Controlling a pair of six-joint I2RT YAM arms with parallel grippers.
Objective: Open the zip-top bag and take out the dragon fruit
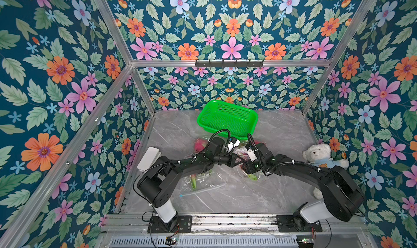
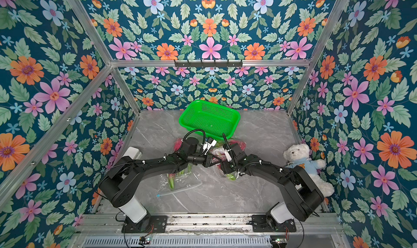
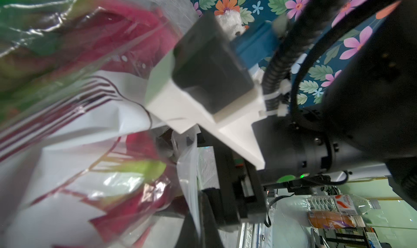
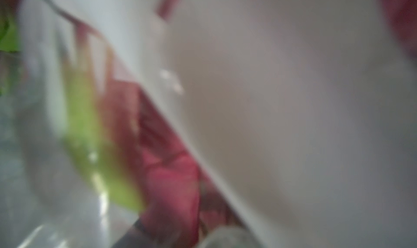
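Note:
The clear zip top bag (image 1: 241, 154) stands at mid-table with its mouth facing the front. In the left wrist view, my left gripper is shut on the bag's edge strip (image 3: 187, 183). A pink dragon fruit (image 3: 123, 215) with green tips shows inside, behind a white printed label (image 3: 82, 130). My right gripper (image 1: 245, 165) is at the mouth, its fingers reaching in past the edge, spread apart above and below the fruit's front end. The right wrist view is blurred; the white label fills its middle and the fingertips are mostly hidden.
A green basket (image 1: 252, 125) stands behind the bag. Another clear bag with a blue slider (image 1: 180, 195) lies front left, a pink fruit (image 1: 200, 144) behind it. A white box (image 1: 148, 158) is at left, a teddy bear (image 1: 319, 153) at right.

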